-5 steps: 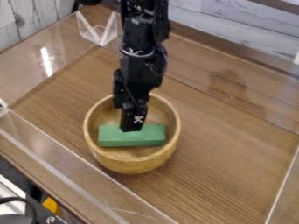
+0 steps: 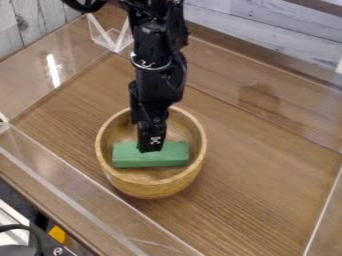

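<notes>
A wooden bowl [image 2: 179,178] stands on the table, with a flat green block [image 2: 167,155] lying in it. My black gripper [image 2: 150,128] hangs upright over the back part of the bowl, its lower end just behind and above the block. The detail of its fingertips is dark and hard to make out; nothing shows held in it.
A clear wire-like plastic piece [image 2: 110,30] sits at the back left. The wooden table [image 2: 261,160] is bare to the right and left of the bowl. A dark cable [image 2: 20,230] lies at the front left edge, and a pale wall runs along the back.
The gripper has shifted very slightly over the bowl. The bowl and green block look unmoved.
</notes>
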